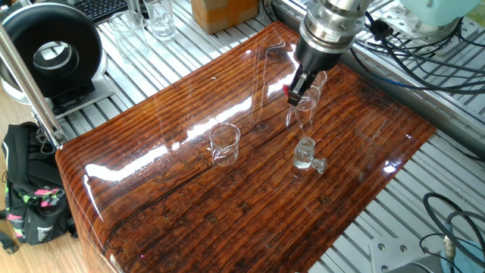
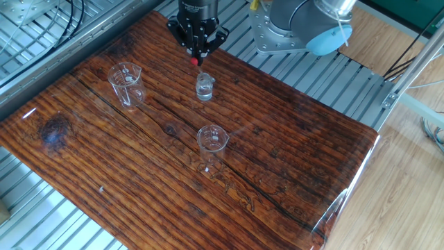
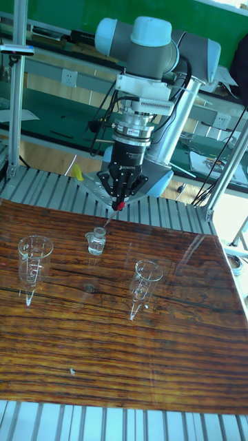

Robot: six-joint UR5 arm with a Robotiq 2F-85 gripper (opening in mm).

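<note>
My gripper is shut on a dropper, whose red bulb shows at the fingertips. The dropper's thin clear tube slants down from the bulb, above the small bottle in that view; whether its tip touches anything is unclear. The small glass bottle stands upright on the wooden table, with clear liquid inside. Its glass stopper lies beside it. One clear beaker stands apart on the table. Another beaker is partly hidden behind the gripper in exterior view 1.
The glossy wooden table has wide clear areas around the glassware. Further glass vessels and a cardboard box sit on the slatted surface beyond it. Cables run near the arm's base.
</note>
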